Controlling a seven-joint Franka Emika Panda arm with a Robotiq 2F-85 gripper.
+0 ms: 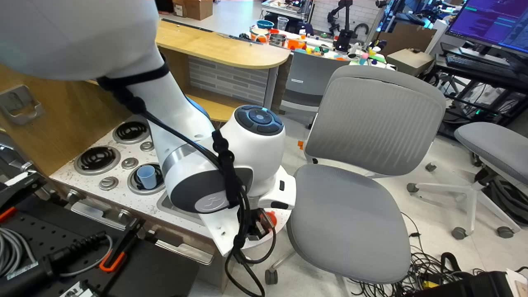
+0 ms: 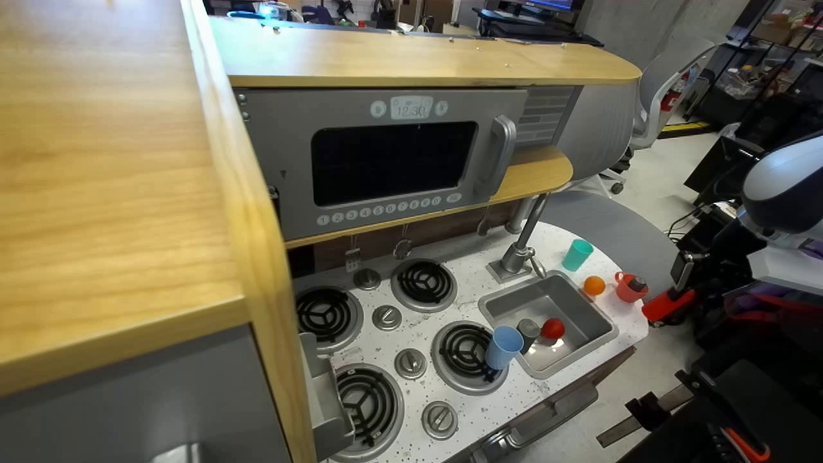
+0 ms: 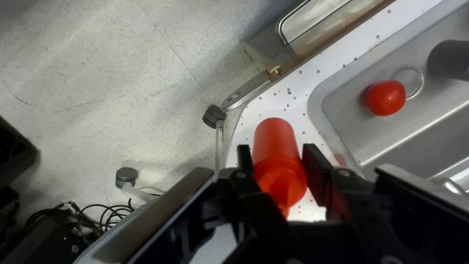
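My gripper is shut on a red bottle-like object (image 3: pixel 276 137), whose narrow tip points back toward the camera. In exterior view 2 this red object (image 2: pixel 668 304) hangs tilted below the gripper, just past the counter's rounded right end. Close beside it on the counter stands a red cup (image 2: pixel 626 292) with a dark item inside. In exterior view 1 the arm covers most of the sink, and the fingers are mostly hidden behind cables.
The sink (image 2: pixel 571 354) holds a red ball-like item (image 2: pixel 552 328) and a grey cup (image 2: pixel 528 332). An orange ball (image 2: pixel 594 285) and a teal cup (image 2: pixel 577 254) sit on the counter. A blue cup (image 2: pixel 503 346) stands by a burner. A grey chair (image 1: pixel 346 222) adjoins the counter.
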